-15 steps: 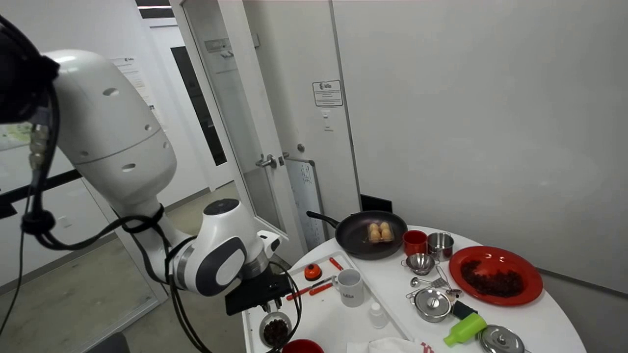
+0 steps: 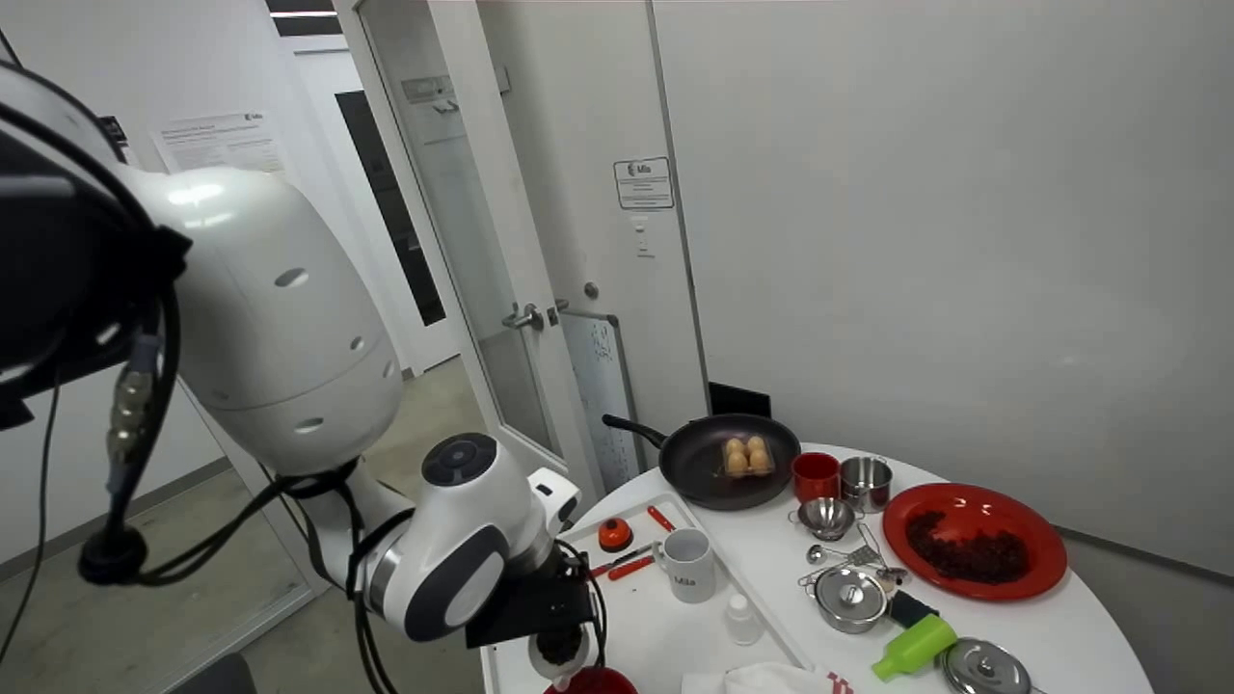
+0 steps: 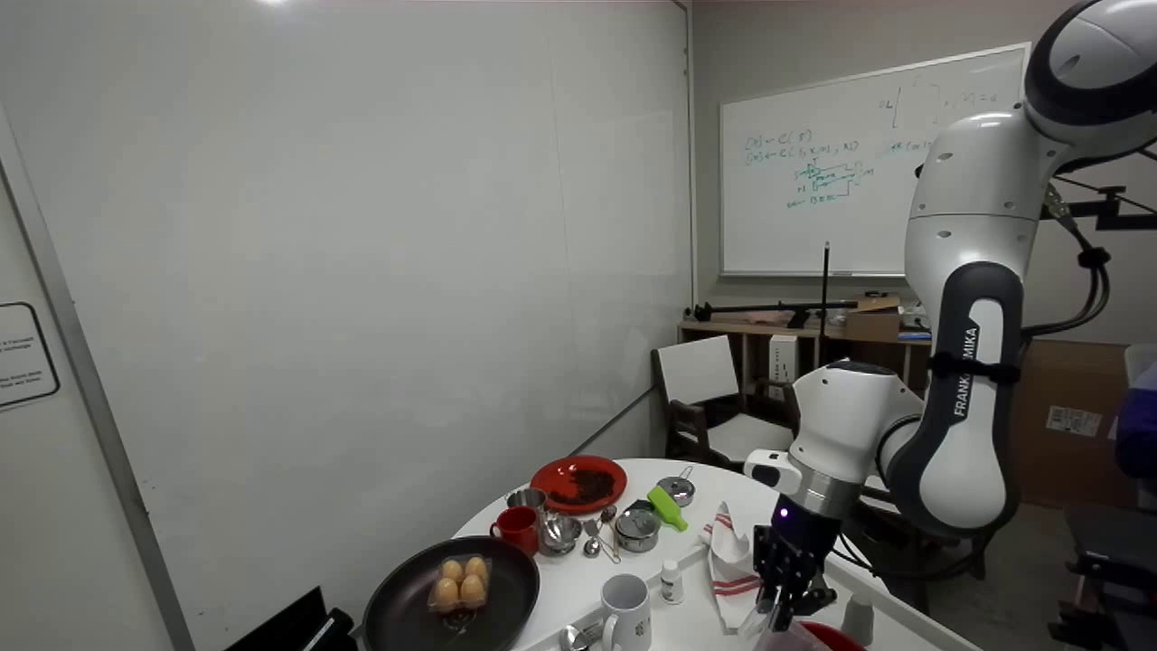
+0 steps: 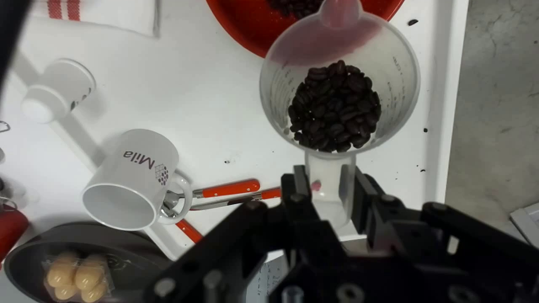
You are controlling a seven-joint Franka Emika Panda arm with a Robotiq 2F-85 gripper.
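In the wrist view a clear measuring cup (image 4: pixel 399 101) holds dark coffee beans (image 4: pixel 336 108). My gripper is shut on the cup's handle (image 4: pixel 328 174), one finger on each side. The cup's far side overlaps the edge of a red bowl (image 4: pixel 237 25), which has beans (image 4: pixel 298 6) in it too. Exterior view 1 has the gripper low over the tray, and the cup (image 2: pixel 558 650) partly hidden beneath it, near the red bowl (image 2: pixel 596 682) at the bottom edge. Exterior view 2 only partly shows the cup (image 3: pixel 786 635).
A white mug (image 4: pixel 136 176), a small white bottle (image 4: pixel 63 88), red-handled cutlery (image 4: pixel 230 188) and a towel (image 4: pixel 111 12) lie around the tray. Loose beans dot the tray (image 4: pixel 434 151) by its rim. A pan (image 2: pixel 729 480) with eggs and a red plate (image 2: pixel 1030 520) stand farther off.
The arm and gripper have moved right in exterior view 1, carrying the cup closer to the red bowl. The beans inside the cup are less visible there than before.
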